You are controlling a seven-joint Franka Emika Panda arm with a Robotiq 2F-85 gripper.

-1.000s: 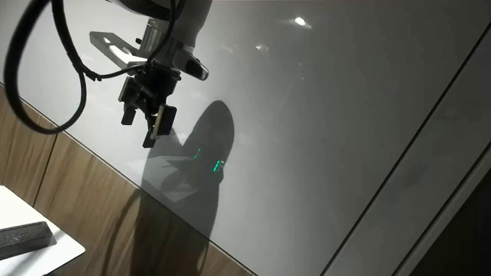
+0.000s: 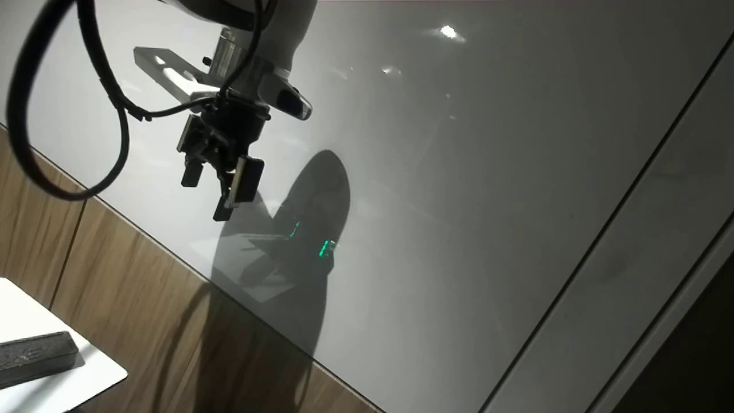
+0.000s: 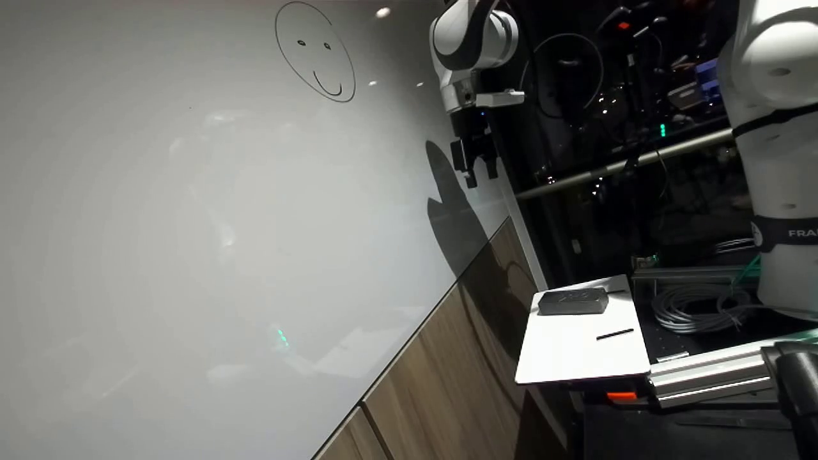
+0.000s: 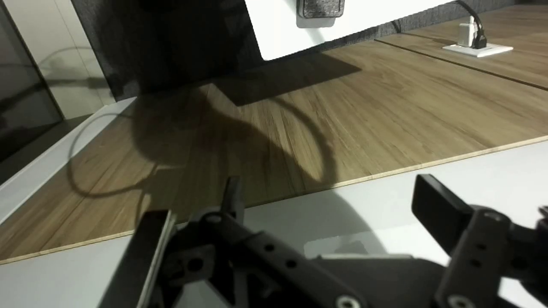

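My gripper (image 2: 206, 199) hangs open in front of the white glossy board (image 2: 447, 172), its fingers apart with nothing between them. In the second exterior view, the gripper (image 3: 481, 181) is near the board's right edge, well above a small white table (image 3: 575, 356). On that table lie a dark grey block-shaped eraser (image 3: 573, 301) and a thin black marker (image 3: 615, 334). A smiley face (image 3: 315, 51) is drawn on the board's upper part. In the wrist view, the fingers (image 4: 439, 210) are spread, and only the eraser's end (image 4: 322, 7) shows at the top.
Wood panelling (image 3: 452, 368) runs below the board. The base of my own white arm (image 3: 778, 130) stands at the right, with coiled cables (image 3: 694, 306) by it. A black cable loop (image 2: 20, 124) hangs beside my wrist. The space around my fingers is clear.
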